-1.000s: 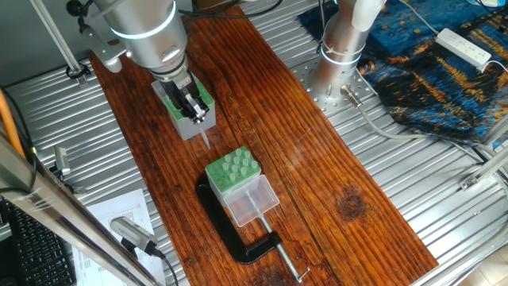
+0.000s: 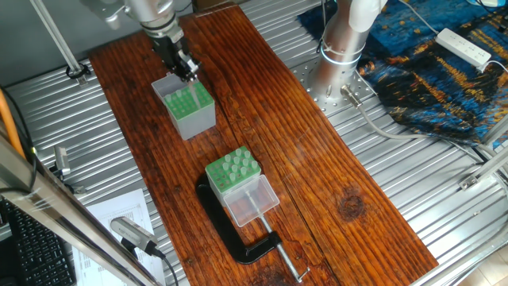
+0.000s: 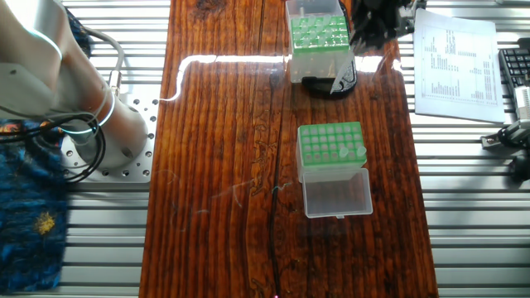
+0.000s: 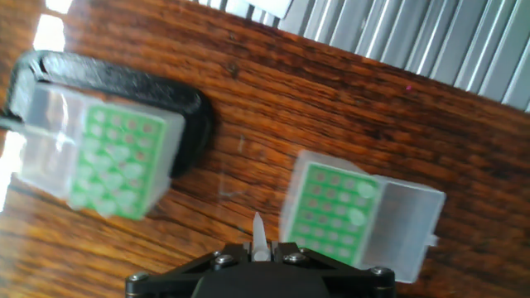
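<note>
My gripper is shut on a translucent pipette tip [image 4: 260,236], which sticks out past the fingers, narrow end outward. In exterior view 1 the gripper [image 2: 191,75] and the held tip [image 2: 195,95] overlap the back box's green rack [image 2: 182,102]. Exterior view 2 shows the tip [image 3: 341,76] slanting down between the two boxes, so it appears raised, not inserted. The nearly empty box [image 3: 331,145] carries two tips at one corner of its rack. Many tips fill the other box [image 2: 234,168], mostly towards one side.
A black C-clamp [image 2: 230,226] holds the fuller box, its screw crossing the open clear lid [image 2: 252,202]. The other box's lid [image 3: 338,194] also lies open. Bare wood [image 2: 309,183] stretches to the right in exterior view 1.
In exterior view 1 the arm has moved back and up-left, away from the clamped box. The held tip has gone from over bare wood to overlapping the back rack. Both boxes stayed still.
</note>
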